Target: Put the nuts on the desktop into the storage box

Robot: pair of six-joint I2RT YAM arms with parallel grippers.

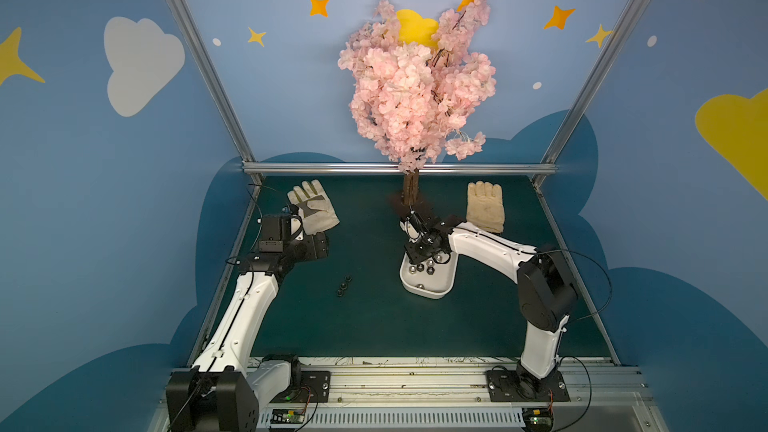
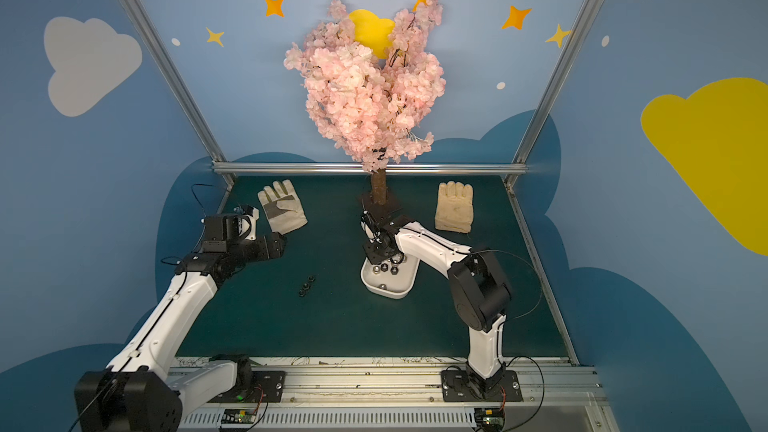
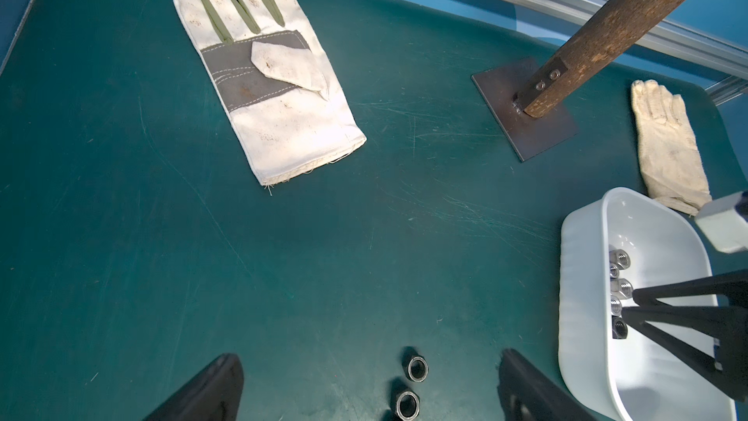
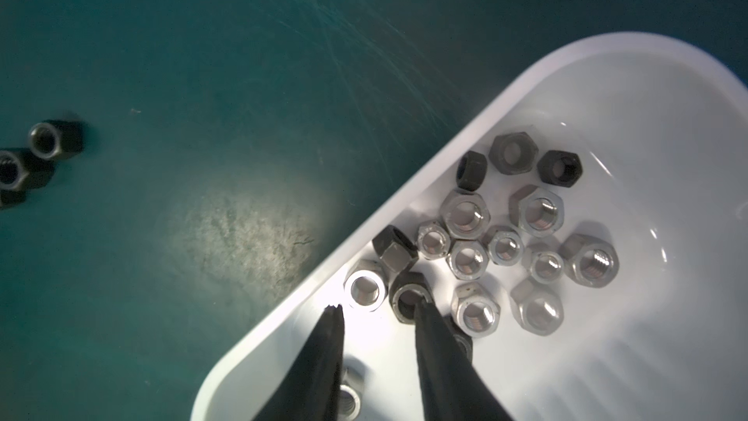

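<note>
The white storage box (image 1: 448,280) stands right of the table's middle, with several silver and dark nuts (image 4: 465,259) lying inside. My right gripper hangs over the box, its fingers parted and nothing held between them; nuts show below the tips. Out on the green desktop, left of the box, a short row of dark nuts (image 1: 344,286) lies close together. Two of them appear at the bottom of the left wrist view. My left gripper is wide open and empty, above the table on the left.
A grey-white glove (image 3: 288,109) lies at the back left and a cream glove (image 1: 485,206) at the back right. Behind the box stands a blossom tree on a flat metal base (image 3: 514,97). Bare desktop surrounds the loose nuts.
</note>
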